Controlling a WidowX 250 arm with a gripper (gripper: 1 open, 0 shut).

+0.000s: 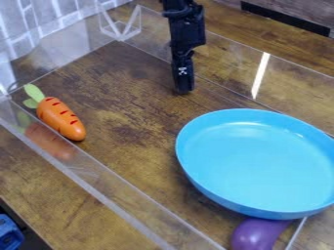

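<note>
The black gripper [185, 73] is at the top centre, lowered over the wooden floor of the clear-walled bin; whether its fingers are open or shut is hard to tell. An orange toy carrot [59, 117] with a green top lies at the left. A large light-blue plate [255, 161] fills the lower right. A purple toy eggplant [257, 235] is partly visible below the plate, at the bottom edge.
Clear plastic walls [131, 195] run along the bin's sides. The middle of the wooden floor between carrot, gripper and plate is clear. A small blue object [8, 234] sits at the bottom left corner outside the bin.
</note>
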